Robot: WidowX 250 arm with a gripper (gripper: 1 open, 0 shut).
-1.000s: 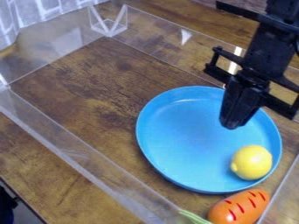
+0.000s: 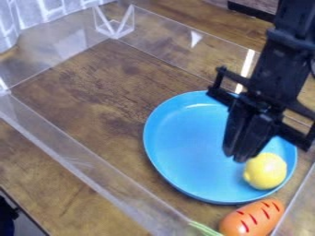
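A black gripper (image 2: 252,115) reaches in from the upper right, over the right half of a blue plate (image 2: 185,147). Its fingers are close together above the plate. A yellow lemon-like object (image 2: 264,171) sits on the plate's right side, just below the gripper. An orange carrot (image 2: 251,218) with red marks and a green top lies below the plate at the bottom right.
Clear plastic walls (image 2: 92,184) bound the wooden surface (image 2: 80,88). The wood left of the plate is bare.
The gripper has grown larger in view and moved down and slightly left over the plate. The plate, yellow object and carrot look unchanged.
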